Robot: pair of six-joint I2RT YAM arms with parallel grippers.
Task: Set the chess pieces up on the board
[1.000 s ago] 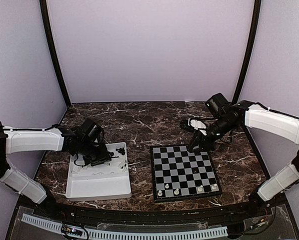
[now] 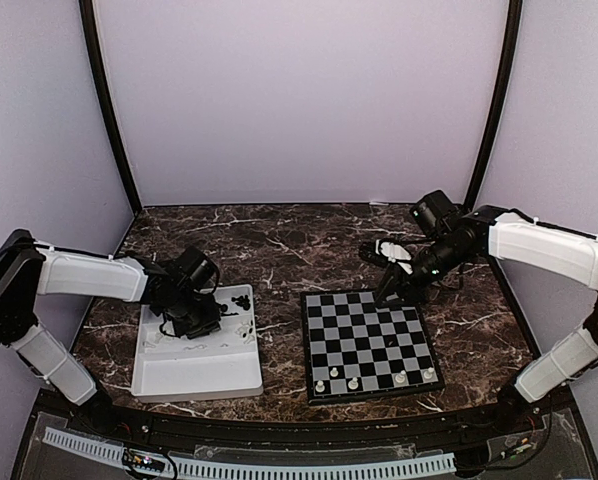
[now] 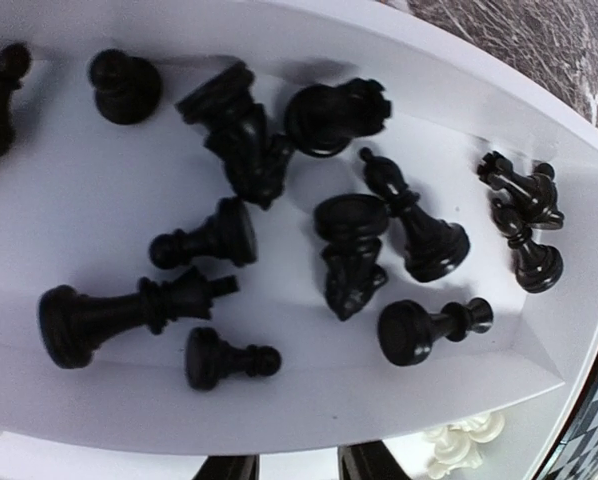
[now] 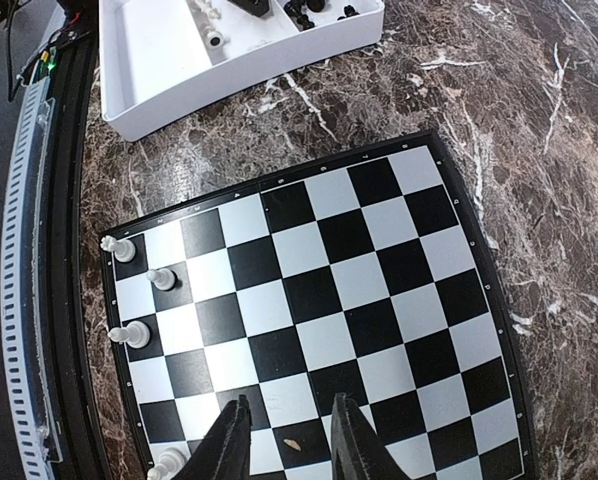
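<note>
My left gripper is over the white piece tray [image 2: 197,376], above a compartment of black pieces lying mostly on their sides, including a king [image 3: 99,322], a bishop [image 3: 424,235] and a pawn [image 3: 214,358]; white pieces [image 3: 469,440] show beyond its wall. Only its fingertips show, apart, with nothing visible between. My right gripper hangs over the chessboard [image 4: 349,290], fingers apart and empty. Several white pieces stand along the board's near side.
The marble table [image 2: 309,240] is clear behind the tray and board, with a strip between them. A rail [image 2: 289,460] runs along the front, and pale walls surround the back and sides.
My left arm has shifted slightly toward the front over the tray. My right arm has stayed almost still over the board. The pieces look unchanged.
</note>
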